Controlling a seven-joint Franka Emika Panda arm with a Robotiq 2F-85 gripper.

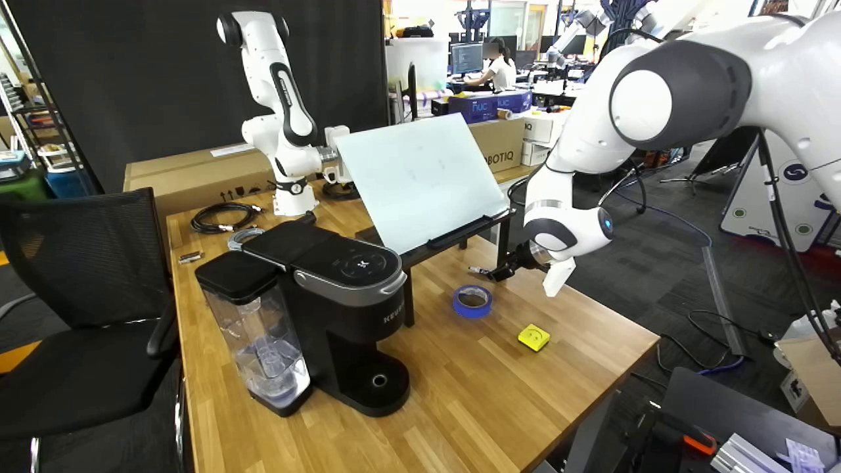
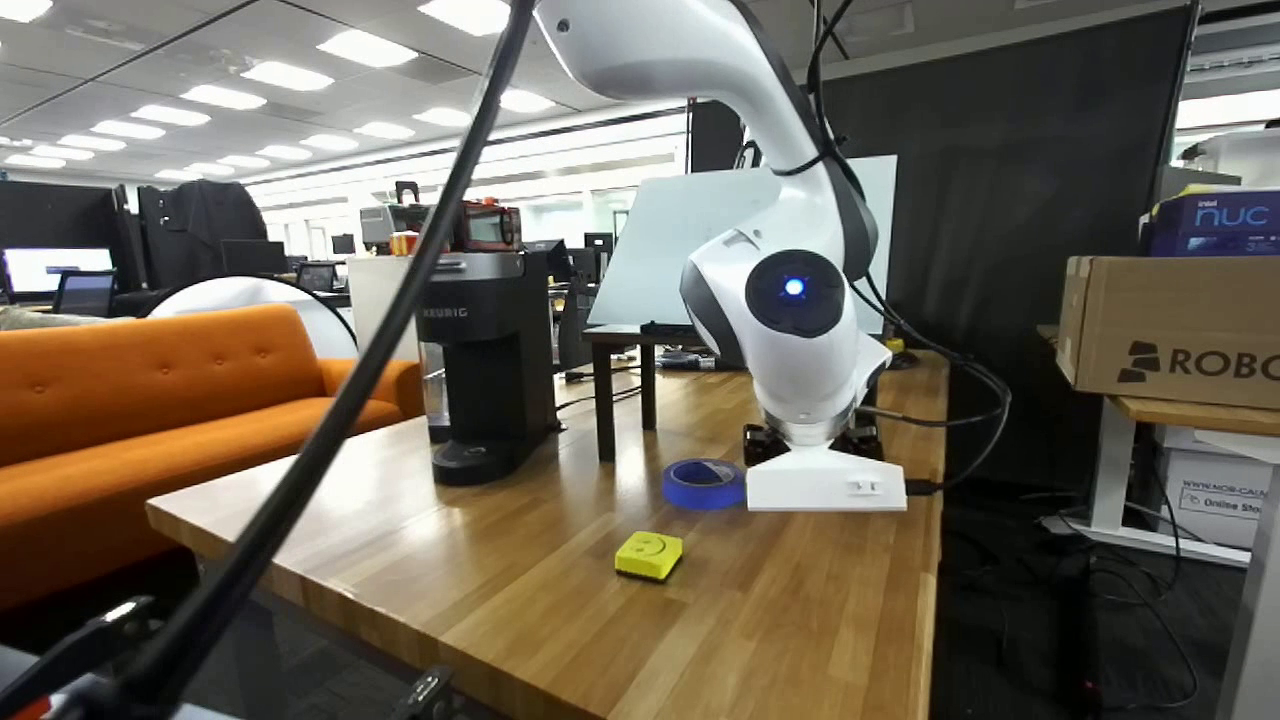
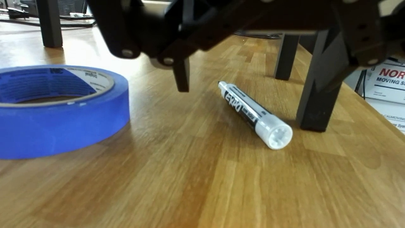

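A white-and-black Expo marker [image 3: 252, 114] lies on the table in the wrist view, its clear-white end towards the camera. My gripper is open, with one finger on each side of the marker as seen in that view; whether either touches it I cannot tell. In exterior view 1 the gripper [image 1: 497, 273] is low over the table, and the marker [image 1: 477, 270] partly shows just past its tip. A blue tape roll [image 3: 76, 121] sits to the left of the fingers. In exterior view 2 the wrist hides the marker and fingertips.
A whiteboard [image 1: 426, 177] leans on a black stand whose legs [image 3: 286, 57] rise close beyond the marker. A yellow block [image 1: 534, 337] is on the table nearer the front. The black coffee maker [image 1: 339, 315] stands to the left. The table's front [image 1: 473, 402] is bare.
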